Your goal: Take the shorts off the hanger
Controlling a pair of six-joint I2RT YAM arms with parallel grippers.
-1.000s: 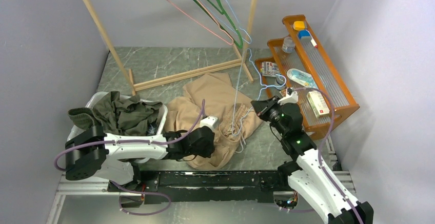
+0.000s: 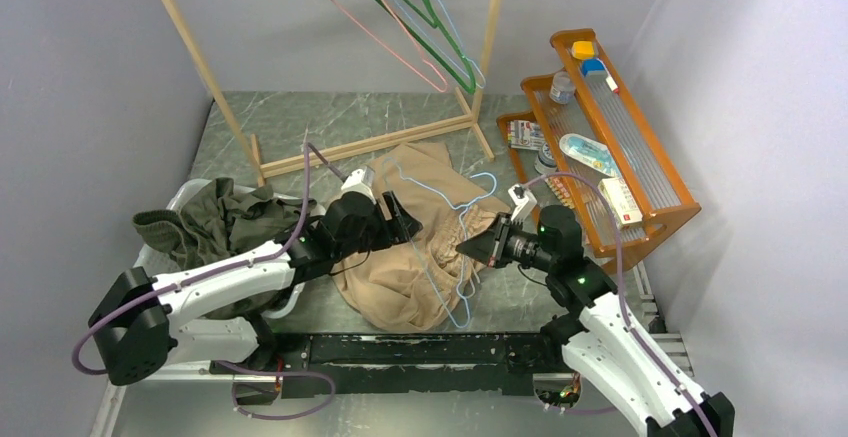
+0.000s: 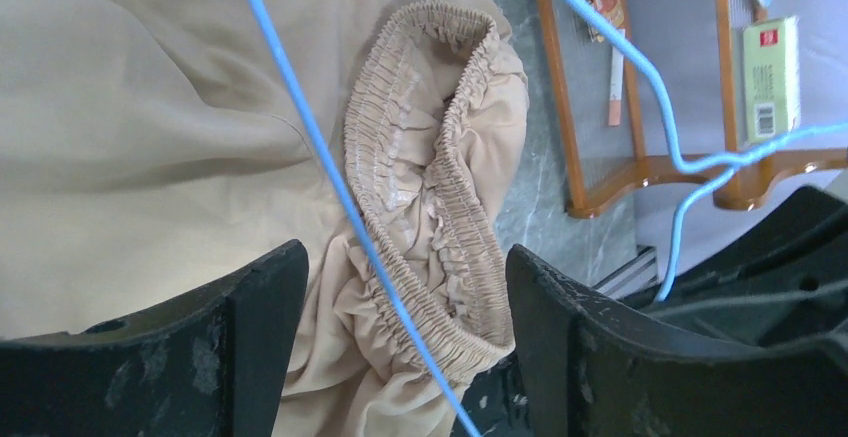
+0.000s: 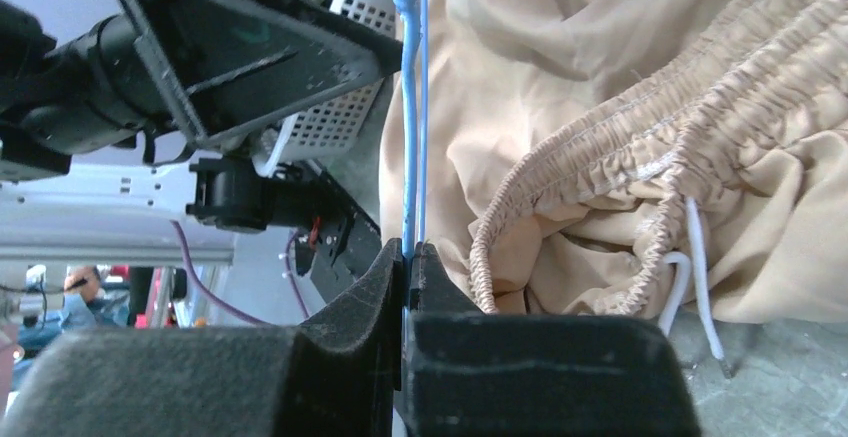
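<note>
Beige shorts (image 2: 380,277) lie crumpled on the floor, their gathered waistband (image 3: 450,157) and pale drawstrings (image 4: 700,277) showing. A blue wire hanger (image 2: 430,277) lies over them at a slant. My right gripper (image 2: 466,249) is shut on the blue hanger, whose wire runs up from between its fingertips in the right wrist view. My left gripper (image 2: 397,215) stands open above the shorts; in the left wrist view the hanger's wire (image 3: 320,147) passes across the gap between its fingers.
A basket of olive clothing (image 2: 210,227) is at left. A wooden shelf (image 2: 660,197) with small items stands at right. Pink and green hangers (image 2: 452,57) hang on the rack behind, above bare floor.
My right gripper has come left and down toward the front with the hanger, which now lies farther forward. My left gripper has risen away from the front and now sits farther back.
</note>
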